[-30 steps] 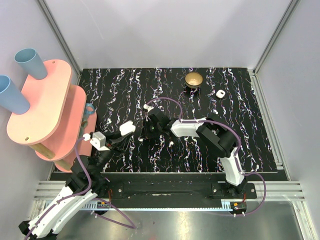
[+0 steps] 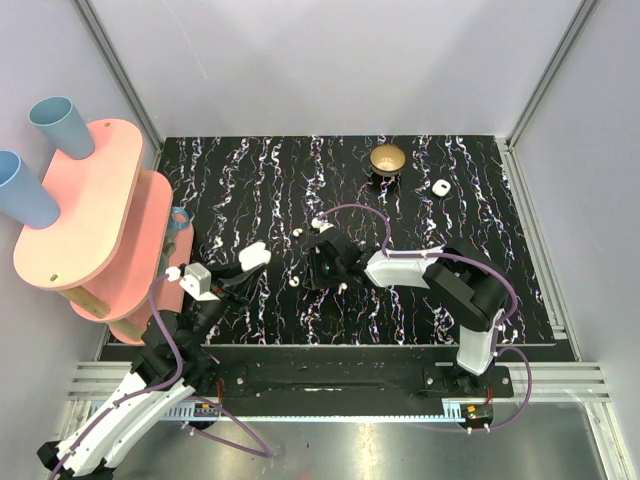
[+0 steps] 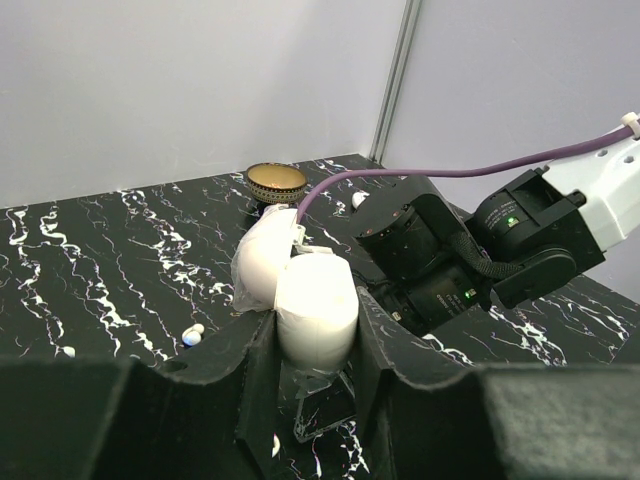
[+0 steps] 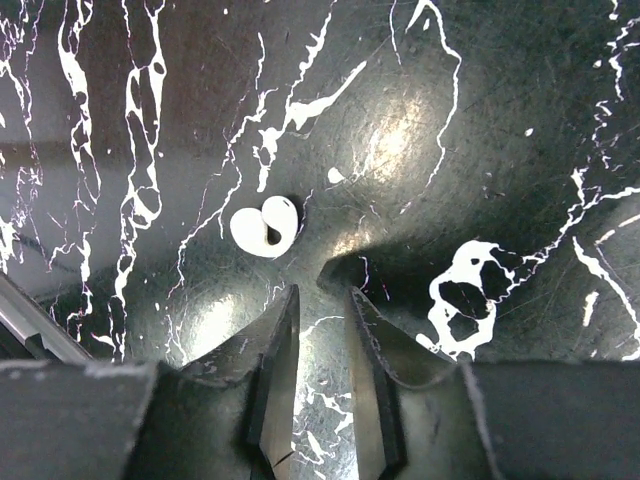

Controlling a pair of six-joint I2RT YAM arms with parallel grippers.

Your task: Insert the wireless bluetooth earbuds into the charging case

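Observation:
The white charging case (image 2: 253,255), lid raised, is held up at the centre-left by my left gripper (image 2: 243,278), which is shut on it; it fills the fingers (image 3: 316,312) in the left wrist view. My right gripper points down at the black marble top, its fingers slightly parted with nothing seen between them. A white earbud (image 4: 264,227) lies up and left of those fingers. Small white pieces (image 2: 297,232) lie near the right gripper in the top view; partly hidden by the arm.
A gold bowl (image 2: 387,158) and a small white object (image 2: 441,187) stand at the back right. Pink shelves (image 2: 70,235) with blue cups fill the left side. The table's back left is clear.
My right gripper and arm have moved rightward across the table, slightly toward the front. The left gripper with the case has not visibly moved.

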